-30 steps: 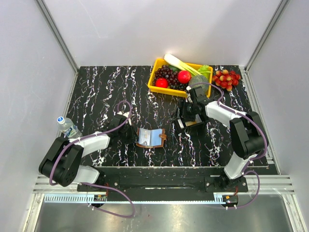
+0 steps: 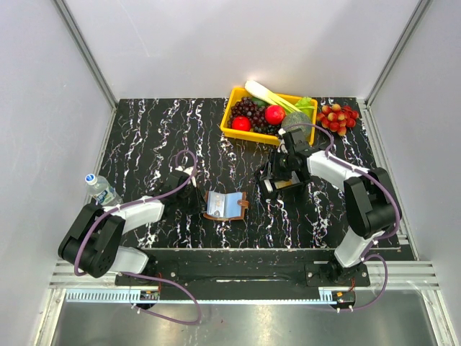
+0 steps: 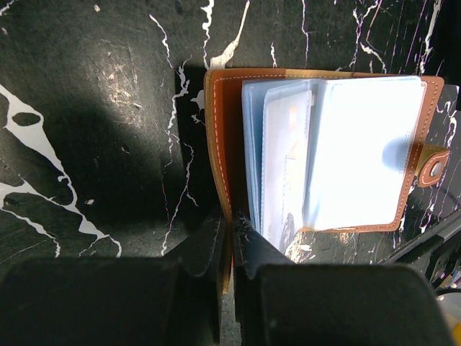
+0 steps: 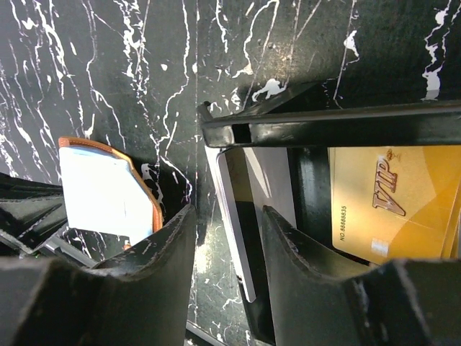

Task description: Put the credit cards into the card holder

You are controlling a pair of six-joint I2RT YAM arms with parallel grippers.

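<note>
The brown card holder point(image 3: 217, 130) lies open with its clear sleeves spread, and my left gripper is shut on its left cover edge. To the right in the top view, my right gripper point(image 2: 271, 173) is down at a black compartmented box. In the right wrist view my right gripper stands part open, its fingertips on either side of a pale card point(image 4: 270, 176) with a dark stripe. That card leans in the box's left end; whether the fingers touch it I cannot tell. A yellow VIP card point(image 4: 382, 194) lies in another compartment.
The black box's rim point(image 4: 346, 128) runs close in front of the right fingers. Behind it stands a yellow basket point(image 2: 248, 135) of fruit and vegetables, with red grapes point(image 2: 337, 119) alongside. A water bottle point(image 2: 103, 189) is at the left. Bare tabletop separates holder and box.
At the black box, my right gripper's fingers look closer together than before. The left arm, card holder and box have not visibly moved.
</note>
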